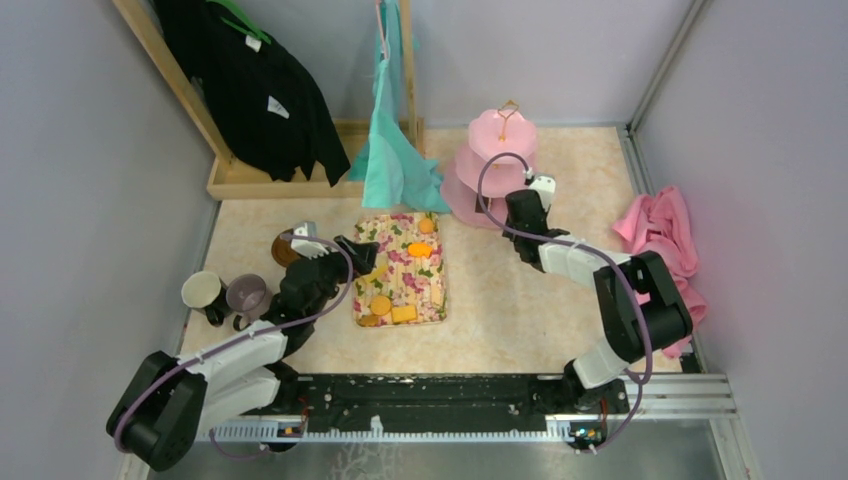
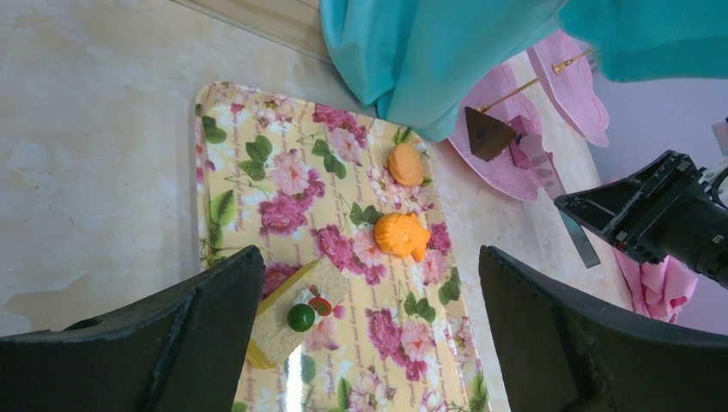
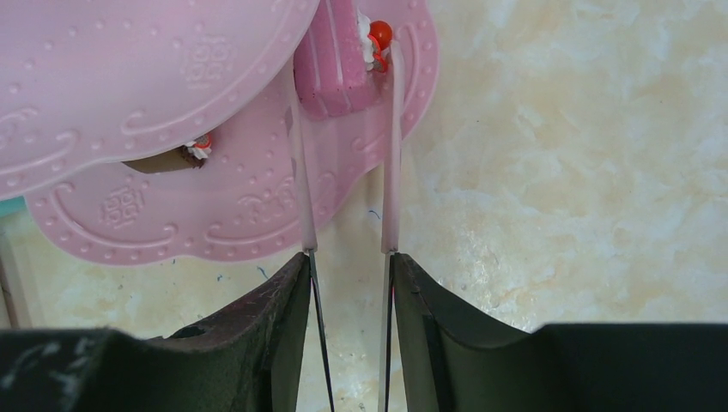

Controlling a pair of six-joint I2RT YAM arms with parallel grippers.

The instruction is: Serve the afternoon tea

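The pink three-tier stand (image 1: 500,135) is at the back right. My right gripper holds tongs that reach onto its bottom tier, their arms part open either side of a pink cake piece (image 3: 336,86) with a red-topped decoration; whether they touch it I cannot tell. A brown piece (image 3: 159,163) is partly hidden under the upper tier. The floral tray (image 1: 400,270) holds small snacks, among them an orange one (image 2: 399,233) and a decorated sandwich (image 2: 276,330). My left gripper stands open over the tray, nothing between its fingers.
Two mugs (image 1: 203,292) and a brown round coaster (image 1: 283,250) lie at the left. A hanging teal cloth (image 1: 390,160) borders the stand, and pink fabric (image 1: 665,240) lies on the right. The front right table is clear.
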